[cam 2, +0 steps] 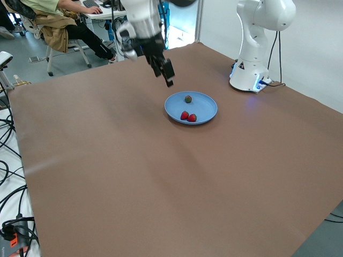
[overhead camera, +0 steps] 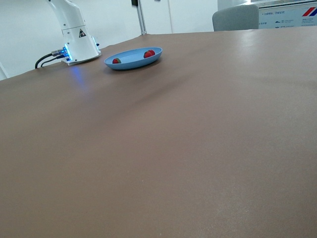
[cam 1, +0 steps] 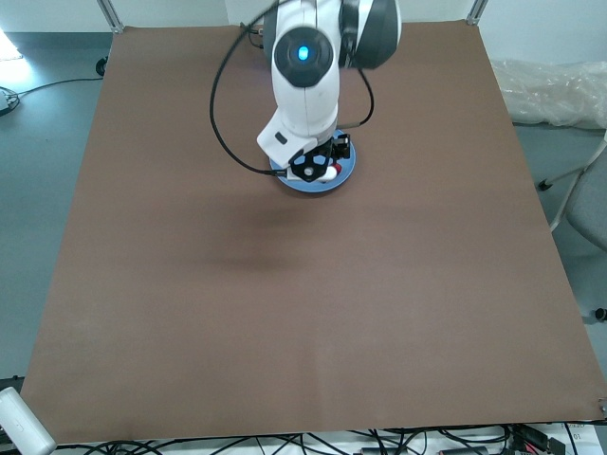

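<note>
A blue plate (cam 2: 191, 115) holds three strawberries (cam 2: 184, 115), one with its green top showing; in the top view the plate (overhead camera: 132, 63) shows red fruit (overhead camera: 149, 53) on it. My gripper (cam 2: 166, 75) hangs above and behind the plate in the right view, pointing down, apart from it. In the left view the gripper (cam 1: 318, 163) covers much of the plate (cam 1: 311, 187). Whether its fingers are open or shut is unclear.
The brown table (cam 2: 150, 187) is otherwise clear. My white arm base (cam 2: 249, 75) stands at the back right of the right view. Cables (cam 2: 13, 193) run along one edge, and a seated person is beyond the table.
</note>
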